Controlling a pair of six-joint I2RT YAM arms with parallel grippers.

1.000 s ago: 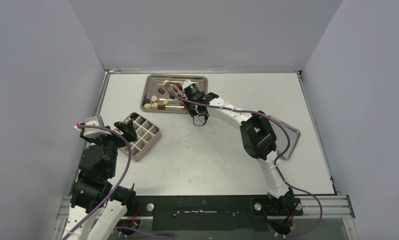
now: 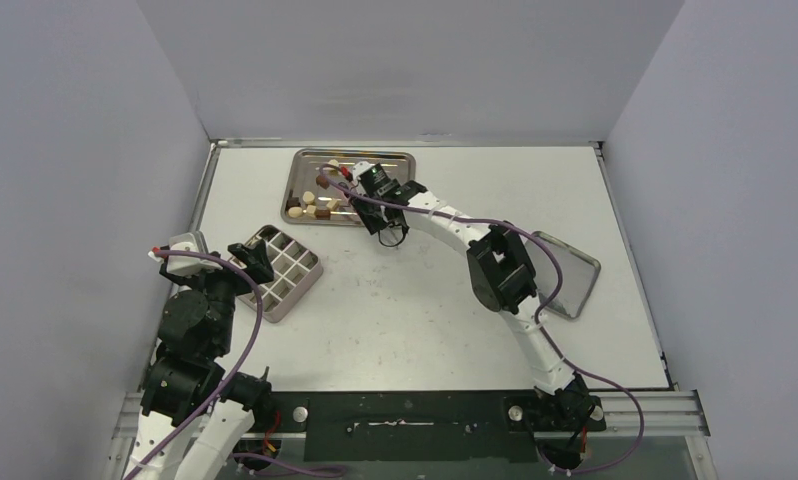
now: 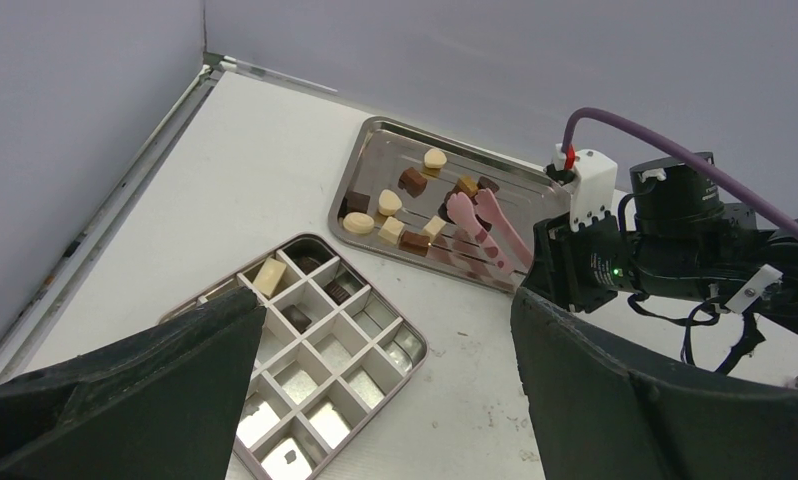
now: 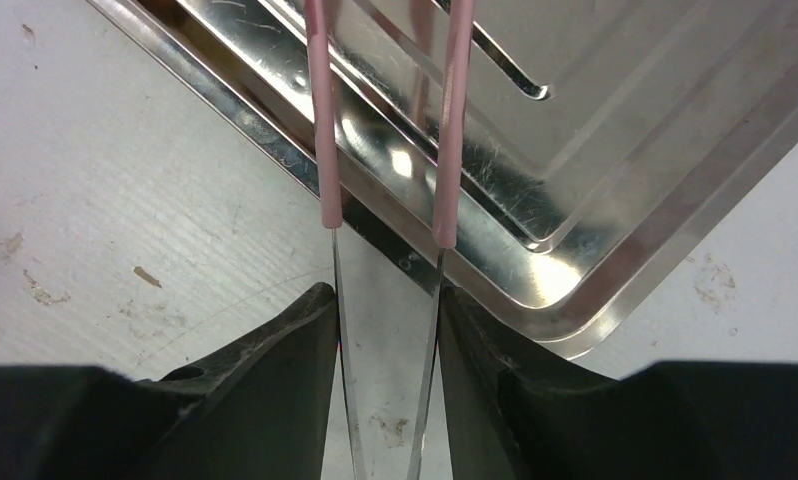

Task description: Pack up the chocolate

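Note:
Chocolates in brown, dark and cream pieces lie on a steel tray (image 3: 355, 170) at the back, among them a brown square (image 3: 412, 181) and a cream round (image 3: 357, 223). My right gripper, holding tongs with pink tips, reaches over the tray among the pieces, the tongs' tips apart. In the right wrist view the pink tips of the tongs it holds extend past the top edge, so what lies between them is hidden there. The grey compartment box (image 2: 293, 295) stands left of centre, with a few pieces in some cells. My left gripper (image 2: 247, 258) hangs over that box, open and empty.
A second, empty tray (image 2: 573, 275) lies at the right under the right arm's side. The middle and front of the white table are clear. Walls close in the table at left, back and right.
My right arm has shifted slightly left, its elbow moving toward the table's middle and its wrist slightly over the tray. The left arm has not moved.

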